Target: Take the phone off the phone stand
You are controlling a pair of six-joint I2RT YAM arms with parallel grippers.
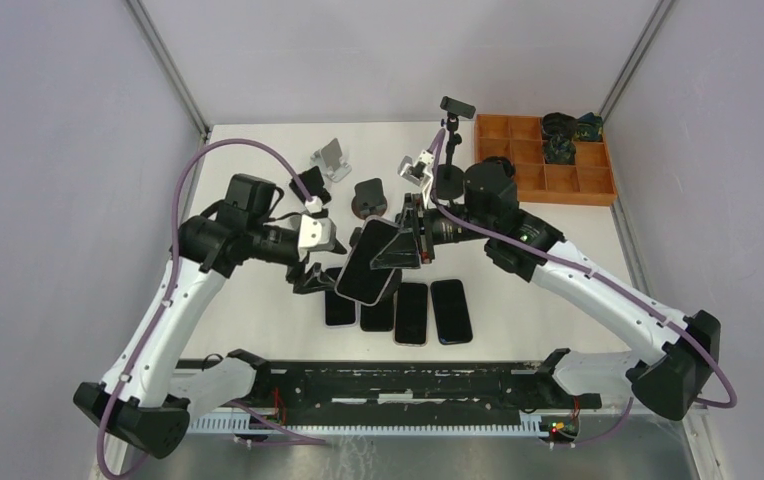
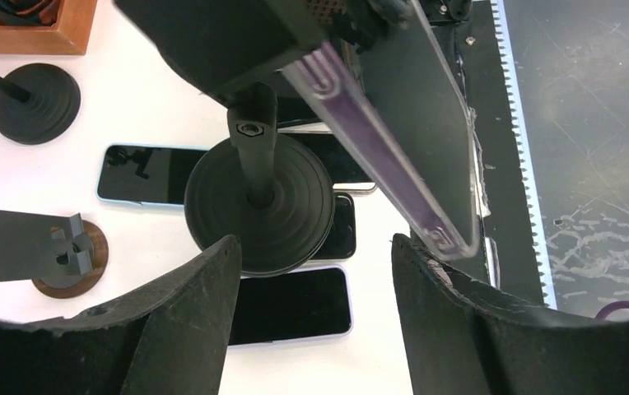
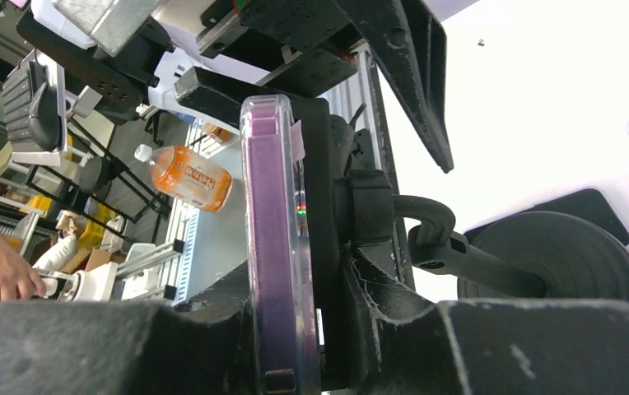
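Observation:
A phone with a purple edge is raised over the table's middle, my right gripper shut on it. In the right wrist view it is upright, close against the black stand's head, whose arm and round base show behind and below; whether they touch I cannot tell. My left gripper is open, just left of the phone, with nothing between its fingers in its wrist view.
Several phones lie along the front of the table. Other small stands are behind, a tall stand and an orange compartment tray at the back right.

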